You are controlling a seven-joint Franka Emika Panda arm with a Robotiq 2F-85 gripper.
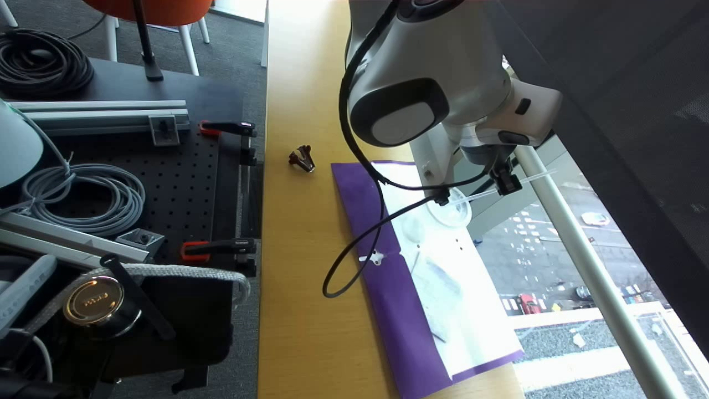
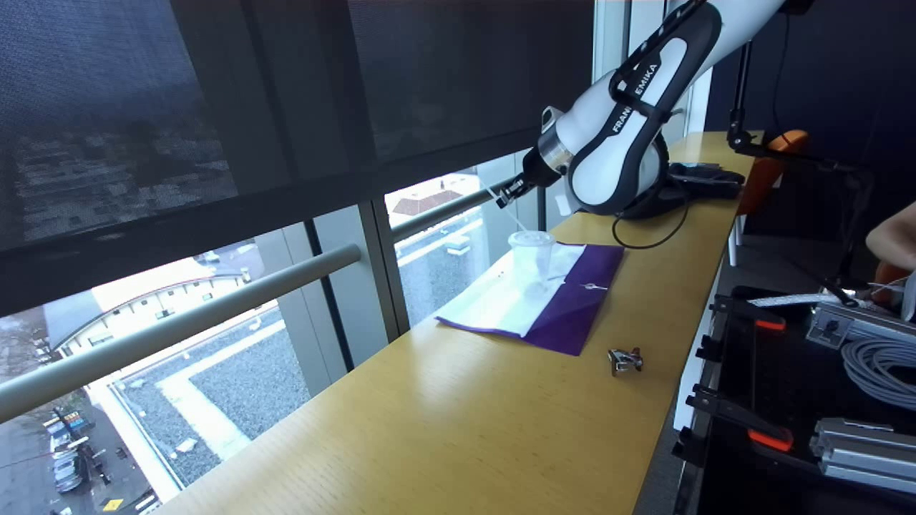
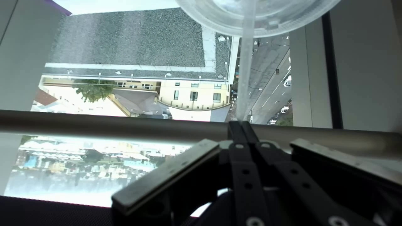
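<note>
A translucent plastic cup [image 2: 532, 260] with a clear lid [image 1: 453, 211] stands upright on a white and purple sheet [image 2: 562, 319]. My gripper is shut on a thin clear straw [image 3: 247, 64], its fingertips closed together at the straw in the wrist view. In the second exterior view the gripper [image 2: 504, 201] is above the cup and to its window side. The straw [image 2: 517, 219] slants down from the fingers to the lid, and its other end sticks out past them. Whether its lower end passes through the lid, I cannot tell.
A metal rail [image 1: 591, 266] runs along the window close to the gripper. A small dark metal clip-like object [image 1: 303, 158] lies on the wooden table [image 1: 306, 279]. A white key-shaped piece [image 1: 374, 257] rests on the purple strip. The table's near part is clear.
</note>
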